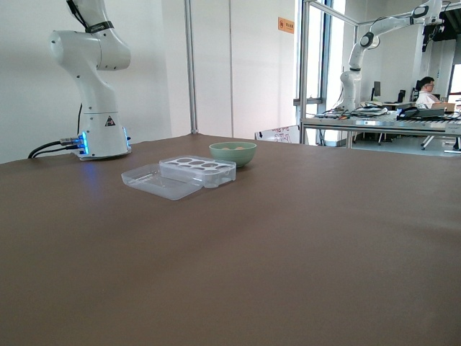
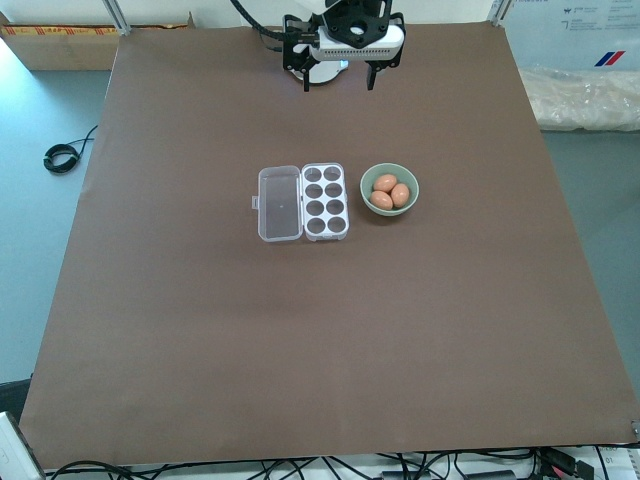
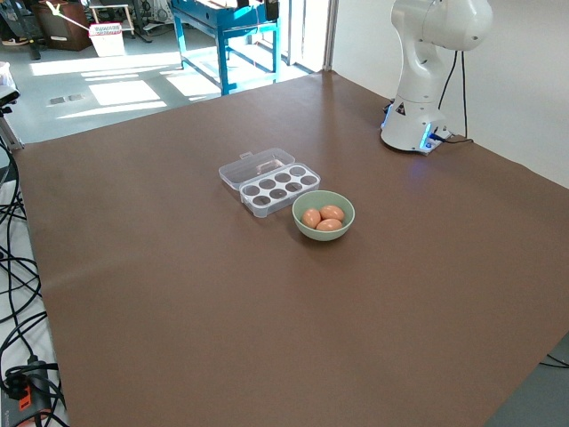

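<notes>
A pale green bowl (image 2: pixel 389 211) holding several brown eggs (image 3: pixel 330 225) sits on the brown table. Beside it lies a clear plastic egg box (image 2: pixel 325 200), lid opened flat (image 2: pixel 279 205), its round compartments empty. The gripper (image 2: pixel 338 82) is raised at the far end of the table in the left camera view, above and apart from bowl and box, its two fingers spread open with nothing visible between them. In the top and right views only the white arm (image 1: pixel 101 108) shows, the gripper out of frame.
The brown table (image 2: pixel 320 350) is otherwise clear on all sides of the box and bowl. Cables (image 3: pixel 18 267) run along one edge outside the tabletop. The arm's base stands at the far edge near a white wall.
</notes>
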